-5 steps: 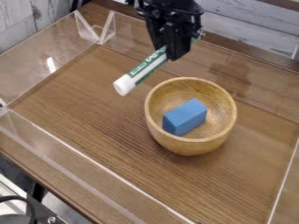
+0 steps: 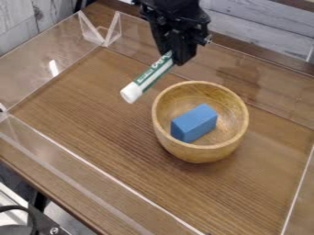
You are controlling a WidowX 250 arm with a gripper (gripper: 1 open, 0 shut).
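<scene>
My gripper (image 2: pixel 170 53) hangs at the top centre of the camera view, shut on a white and green stick (image 2: pixel 145 83) that slants down and left. Below and to the right sits a wooden bowl (image 2: pixel 230 108) with a blue block (image 2: pixel 194 122) inside. The stick's lower end is just left of and above the bowl's rim.
The wooden tray floor (image 2: pixel 80 128) is clear to the left and at the front. Clear walls edge it, and a black cable (image 2: pixel 25 216) lies at the lower left corner.
My gripper and the stick have moved slightly down. The bowl and block have not visibly moved.
</scene>
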